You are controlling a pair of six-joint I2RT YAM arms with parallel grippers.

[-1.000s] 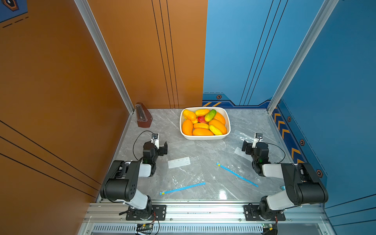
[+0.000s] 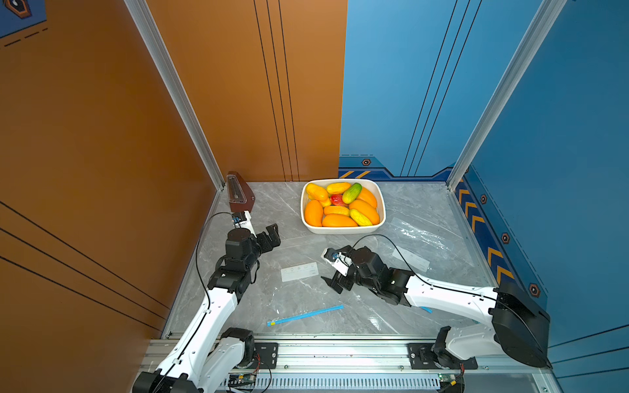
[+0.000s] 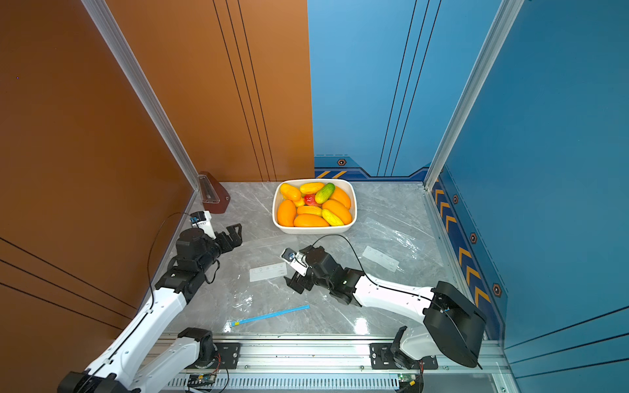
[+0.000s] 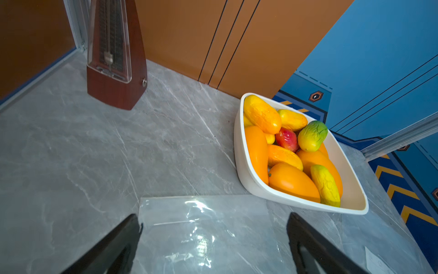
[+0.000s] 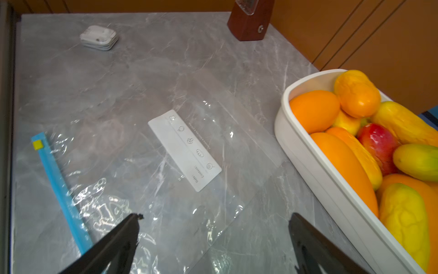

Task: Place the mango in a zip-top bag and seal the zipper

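A white basket (image 2: 310,226) at the back centre holds several fruits: large orange ovals (image 2: 338,220), yellow ones, a green one (image 2: 352,192) and a red one (image 5: 379,145). Which is the mango I cannot tell. Flat on the table lies a clear bag with a blue zipper strip (image 2: 305,315) and a white label (image 2: 299,271). A second clear bag's label (image 2: 414,260) shows at right; the right arm covers most of its zipper. My left gripper is open and empty, left of the basket. Open and empty too, my right gripper stands over the table's middle, in front of the basket.
A brown metronome (image 2: 240,192) stands in the back left corner. Near the left side lies a white block (image 5: 99,36) with a cable. Bare table lies between metronome and basket. Walls close off the back and both sides.
My right gripper has swung from the right side to the middle, over the second bag's zipper. The left arm has stretched further back and its gripper has turned. Fruit, basket and bags are unmoved.
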